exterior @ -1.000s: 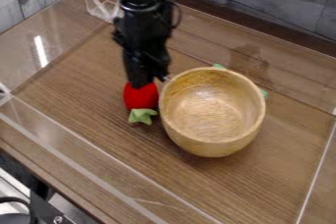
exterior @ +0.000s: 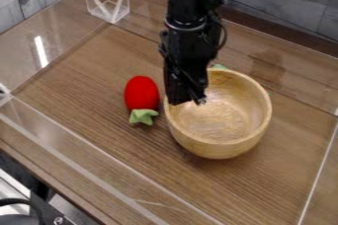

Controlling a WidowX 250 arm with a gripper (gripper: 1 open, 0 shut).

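Observation:
My black gripper (exterior: 187, 84) hangs over the back-left part of a large pale wooden bowl (exterior: 219, 118), its fingertips at or just above the rim; whether they touch it I cannot tell. It looks shut, with nothing visible between its fingers. A red plush object (exterior: 141, 93) with a green leafy end (exterior: 142, 116) lies on the wooden table just left of the bowl. A small green item (exterior: 215, 67) is partly hidden behind the bowl.
The wooden table (exterior: 73, 130) is otherwise clear to the left and front. Transparent pieces stand at the back left and left edge. Dark cables or parts sit at the bottom-left corner.
My gripper has moved right, from above the red plush object to over the bowl's back-left side. The bowl and plush object look about where they were.

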